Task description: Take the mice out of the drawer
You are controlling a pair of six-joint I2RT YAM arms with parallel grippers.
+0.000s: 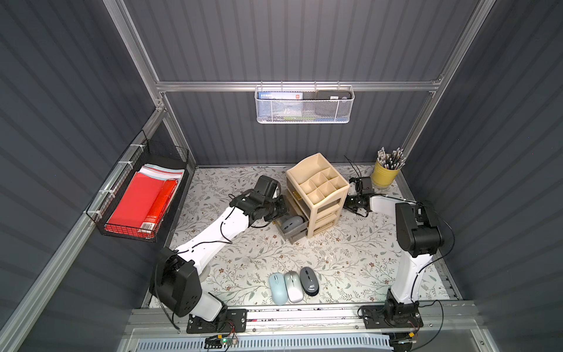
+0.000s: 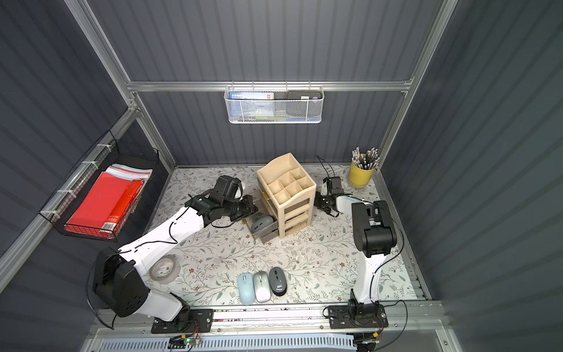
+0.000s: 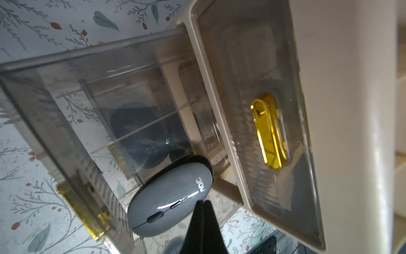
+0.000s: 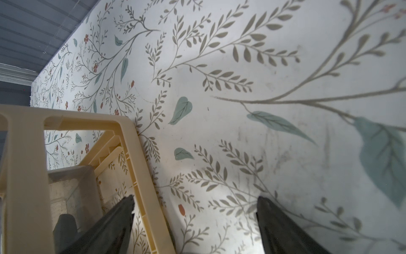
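Note:
A grey AOC mouse (image 3: 171, 196) lies in the pulled-out clear drawer (image 3: 42, 169) of the beige organizer (image 1: 328, 202). Right over this mouse, in the left wrist view, my left gripper is shut, its black fingertips together and nothing between them. A darker rounded shape shows blurrily through the drawer's plastic. On the table's front part lie a light blue mouse (image 1: 278, 288), a white mouse (image 1: 293, 286) and a dark grey mouse (image 1: 309, 281), side by side. My right gripper stands open and empty beside the organizer's right side.
A closed drawer with a gold handle (image 3: 269, 132) sits above the open one. A yellow pen cup (image 1: 384, 175) stands at the back right, near the right arm. A tape roll (image 2: 164, 268) lies by the left arm. The table's front right is largely clear.

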